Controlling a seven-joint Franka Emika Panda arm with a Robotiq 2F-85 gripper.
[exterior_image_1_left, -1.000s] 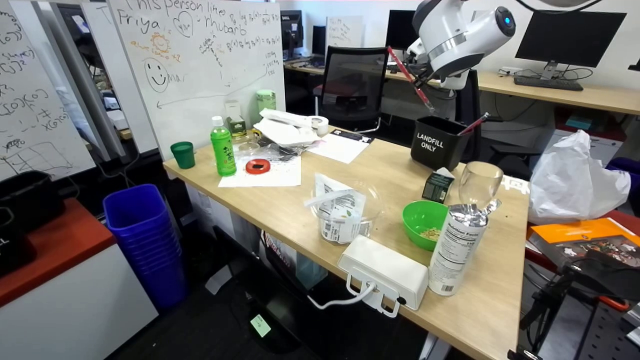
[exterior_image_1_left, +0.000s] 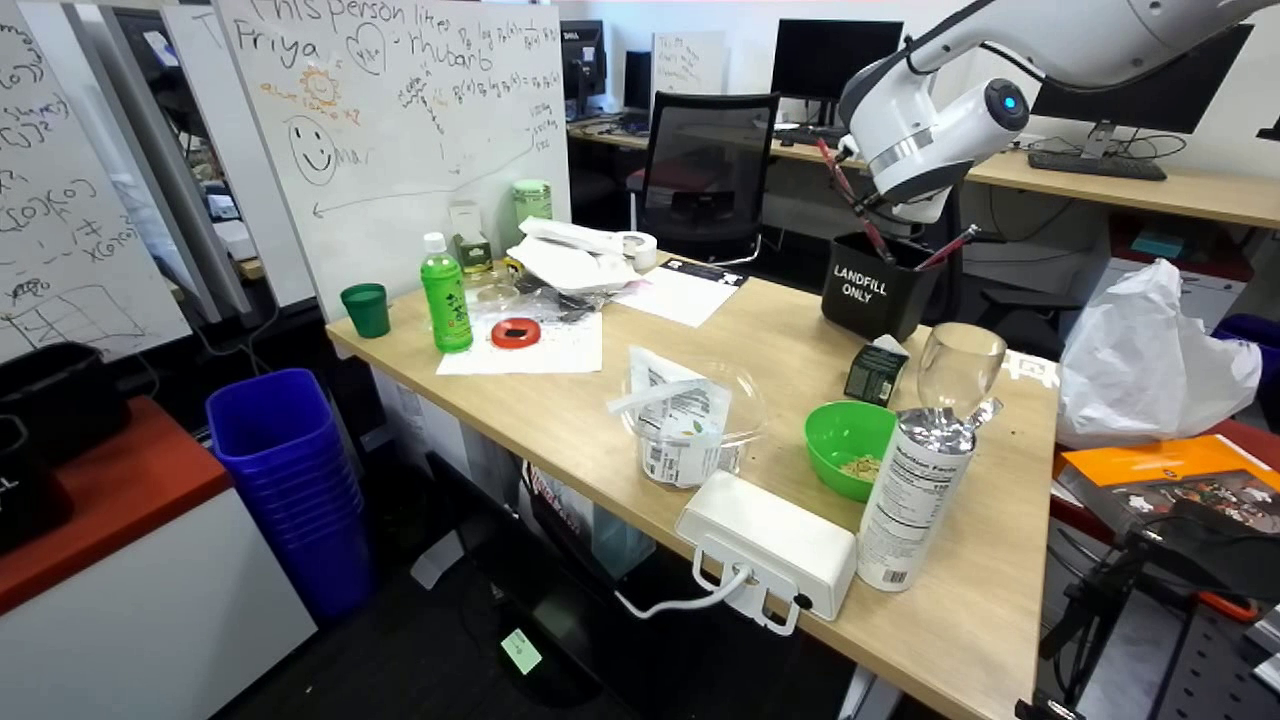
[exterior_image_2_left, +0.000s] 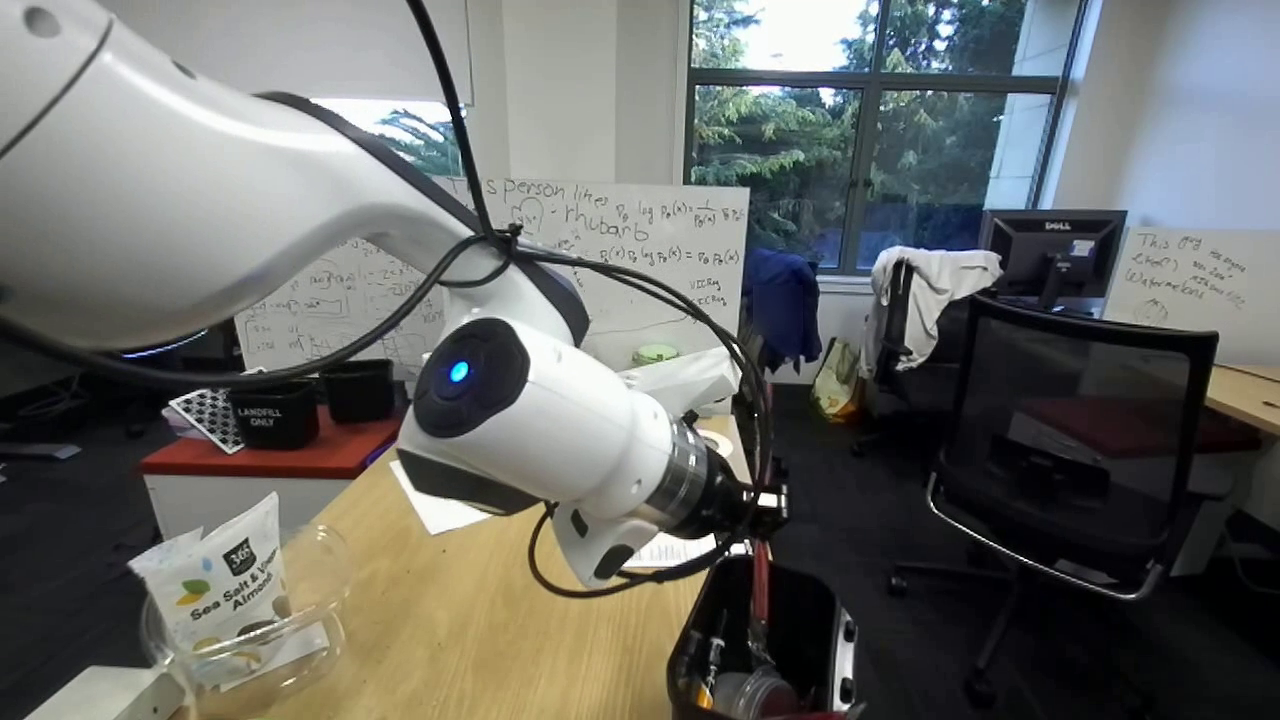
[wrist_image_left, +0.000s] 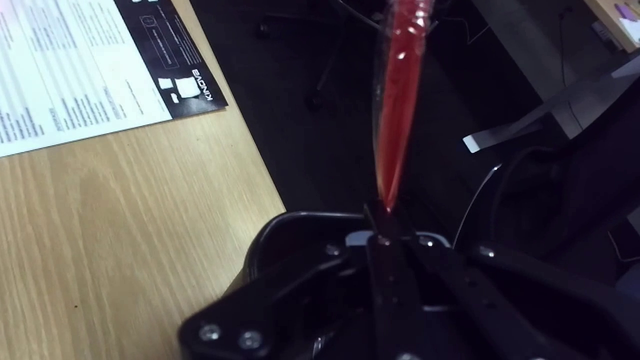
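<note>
A long, thin red piece in clear wrapping (wrist_image_left: 400, 96) is pinched by my gripper, whose fingers are shut on it. In exterior view 1 it slants down past the gripper (exterior_image_1_left: 864, 202), its lower end inside the mouth of the black "LANDFILL ONLY" bin (exterior_image_1_left: 866, 300). Exterior view 2 shows the red piece (exterior_image_2_left: 759, 588) reaching down into the bin (exterior_image_2_left: 806, 588) under the gripper. Another red stick (exterior_image_1_left: 949, 246) leans out over the bin's right side. In the wrist view, the bin's rim (wrist_image_left: 300, 219) shows behind my fingers.
A small dark box (exterior_image_1_left: 875, 374), a green bowl (exterior_image_1_left: 840, 444), a wine glass (exterior_image_1_left: 960, 360) and a tall canister (exterior_image_1_left: 912, 510) occupy the table's near right. Clear packaging with a snack bag (exterior_image_1_left: 684, 414) lies nearer the middle. Bare tabletop (exterior_image_1_left: 768, 324) extends left of the bin.
The arm has come down toward the bin, carrying the red piece with it. Its lower end was above the rim and now sits inside the opening. Table items are unmoved.
</note>
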